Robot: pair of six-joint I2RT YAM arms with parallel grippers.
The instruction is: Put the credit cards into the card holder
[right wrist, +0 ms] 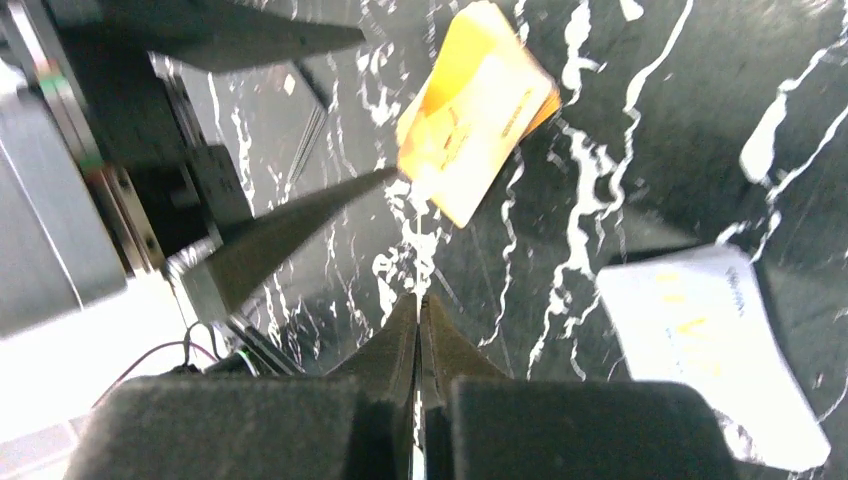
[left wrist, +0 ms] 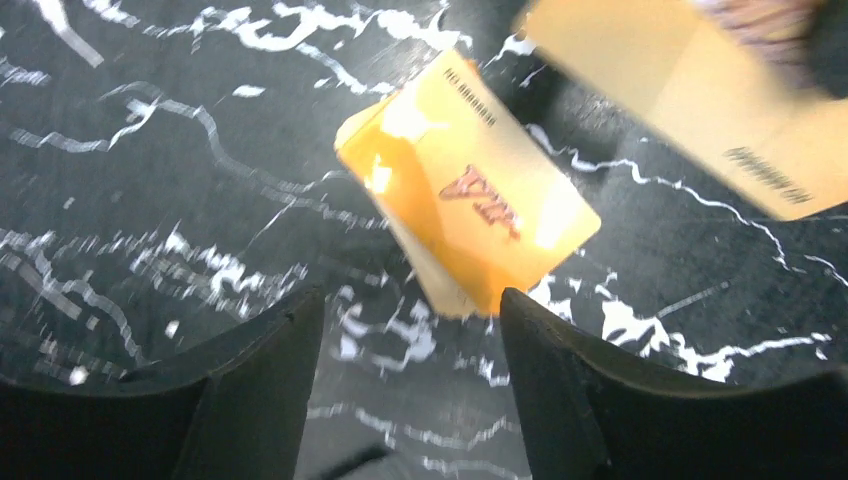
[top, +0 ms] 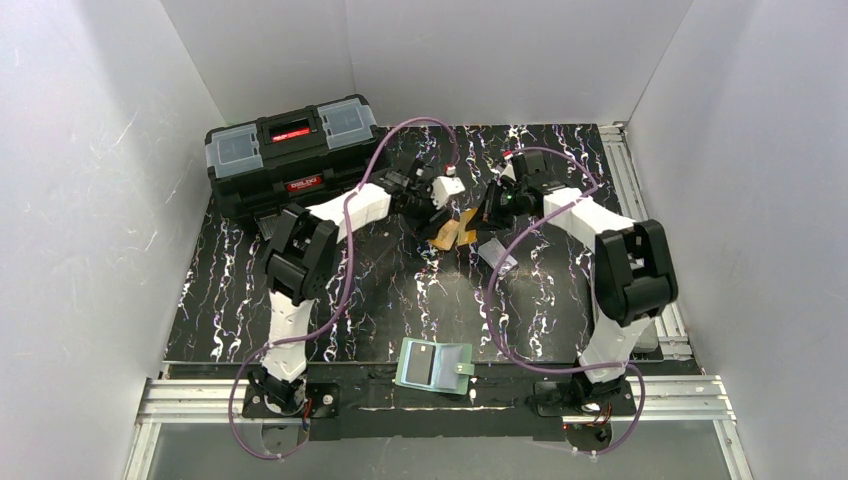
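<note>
In the left wrist view a small pile of yellow-orange cards point(left wrist: 480, 180) lies on the black marbled table, one corner lifted. My left gripper is part open just short of it, nothing between its fingers. My right gripper is shut; a thin pale edge runs between its tips, matching the yellow card point(top: 467, 227) seen at its tip from above. That card point(left wrist: 720, 100) also fills the upper right of the left wrist view. A pale card-like piece point(right wrist: 700, 340) lies flat nearby. The light green, clasped card holder point(top: 435, 365) lies open at the front edge.
A black toolbox point(top: 290, 155) stands at the back left. Purple cables point(top: 349, 240) loop over both arms. The table's middle front point(top: 390, 300) is clear except for the card holder. A grey rail point(top: 630, 180) runs along the right side.
</note>
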